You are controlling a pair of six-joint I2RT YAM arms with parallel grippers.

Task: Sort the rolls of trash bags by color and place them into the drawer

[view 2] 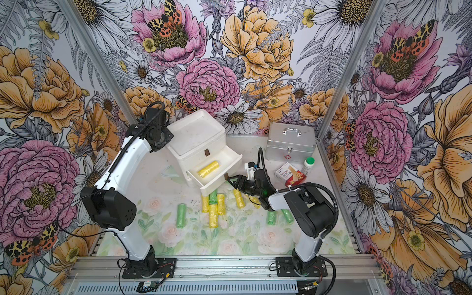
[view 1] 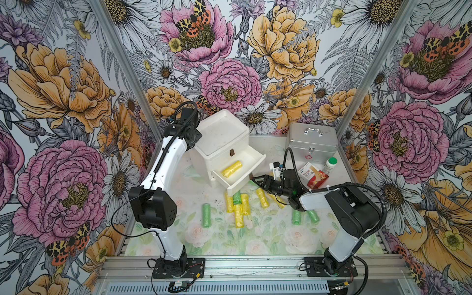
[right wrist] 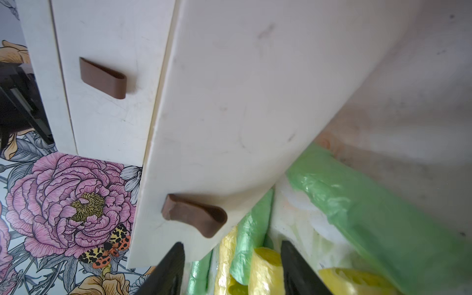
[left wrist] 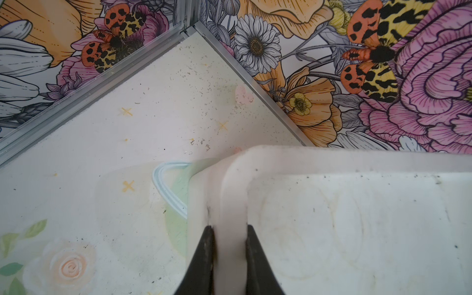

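Observation:
The white drawer unit [view 1: 218, 123] stands with a drawer [view 2: 227, 179] pulled out, a yellow roll [view 1: 231, 168] lying in it. My left gripper is shut on the unit's top rim. My right gripper is low in front of the open drawer, part open, near the brown pull tab [right wrist: 194, 215], with nothing visibly between its fingers. Below it lie yellow rolls [view 1: 239, 216] and green rolls [right wrist: 368, 221]; others [view 1: 206, 214] are spread over the front of the table.
At the back right stand a metal case [view 1: 310, 142], a white bottle with green cap [view 1: 330, 165] and a red-and-white box [view 2: 290, 174]. The front table edge carries both arm bases.

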